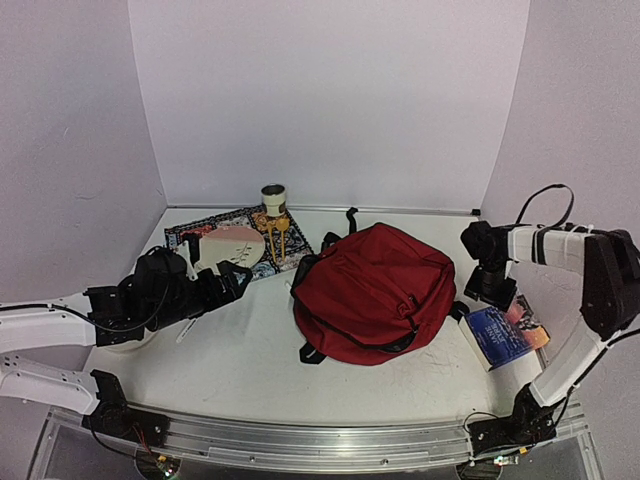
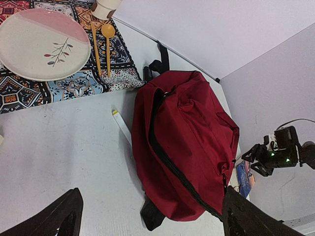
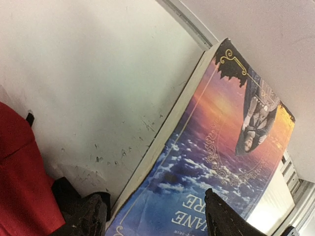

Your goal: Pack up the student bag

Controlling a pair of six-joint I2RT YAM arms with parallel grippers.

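Observation:
A red backpack lies in the middle of the table, its dark zipper edge facing my left arm in the left wrist view. At the right side, a blue book rests flat by the wall; its cover fills much of the right wrist view. My right gripper hovers above the book's end, open, the fingers apart with the cover below them. Left of the backpack, my left gripper stands open over the table, nothing between its fingers.
On a patterned mat at the back left are a plate and wooden utensils, with a cup behind. A white stick lies beside the backpack. The front middle of the table is clear.

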